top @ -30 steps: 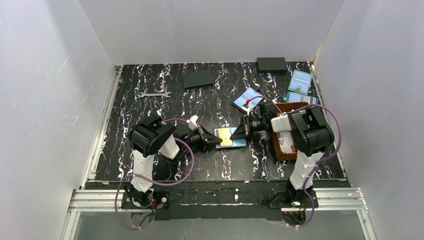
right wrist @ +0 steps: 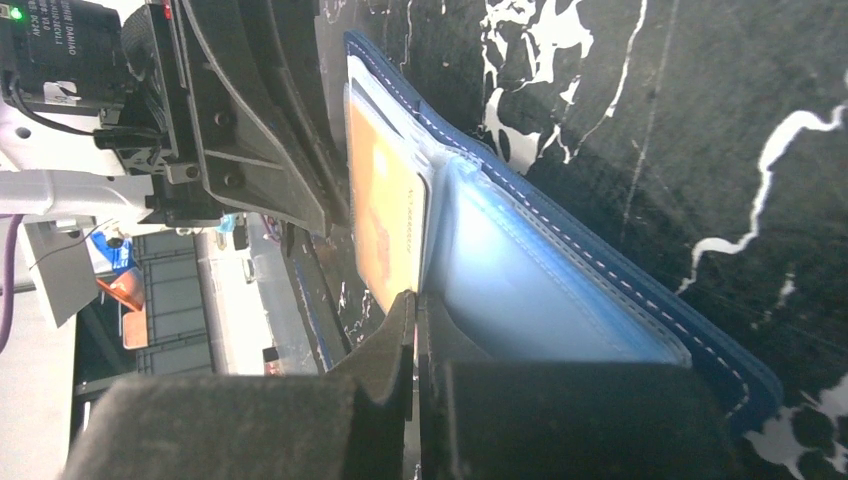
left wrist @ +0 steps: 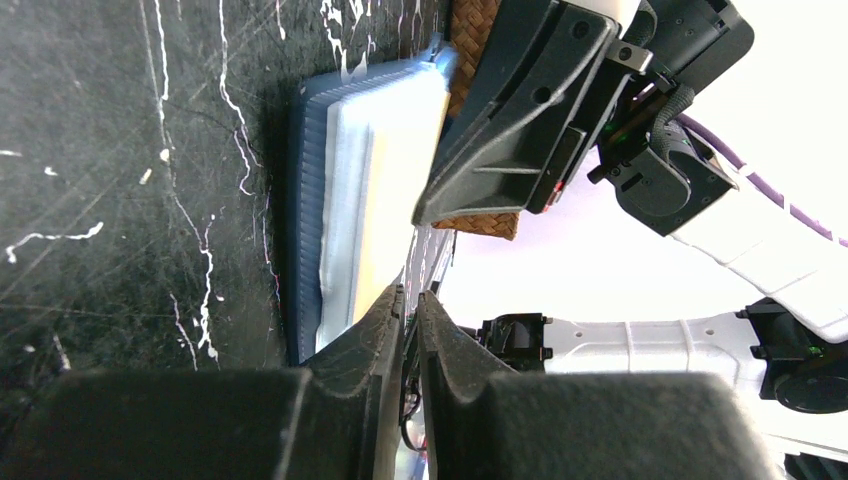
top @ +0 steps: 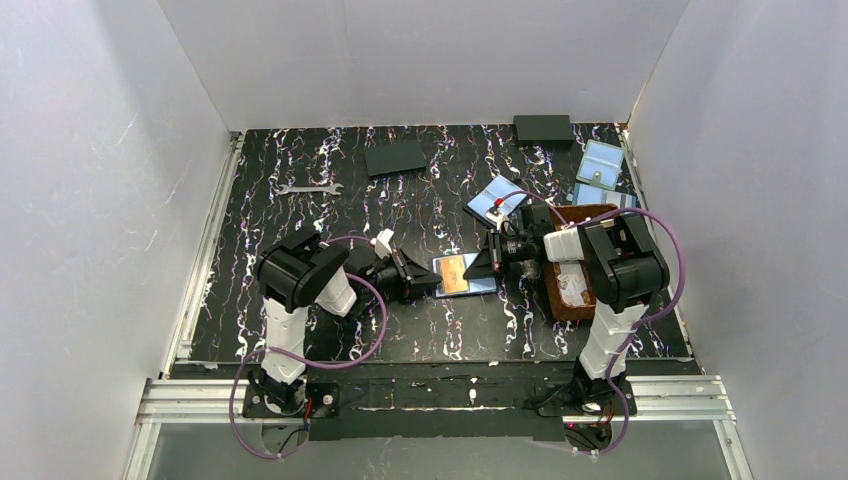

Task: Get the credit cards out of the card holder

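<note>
A blue card holder (top: 482,286) with clear sleeves and an orange card (top: 452,274) is held above the dark marble table between my grippers. In the right wrist view the holder (right wrist: 570,290) is open, and my right gripper is shut on the edge of the card stack (right wrist: 385,205). My left gripper (top: 430,280) is at the holder's left end. In the left wrist view its fingertips (left wrist: 385,310) are close together beside the sleeves (left wrist: 350,200); whether anything is between them is unclear.
A brown woven box (top: 560,300) sits under the right arm. Blue holders (top: 600,162) lie at the back right, dark flat boxes (top: 394,158) at the back, a wrench (top: 310,189) at the back left. The table's middle behind the holder is clear.
The card holder with its orange card has shifted slightly to the right. The arms have barely moved.
</note>
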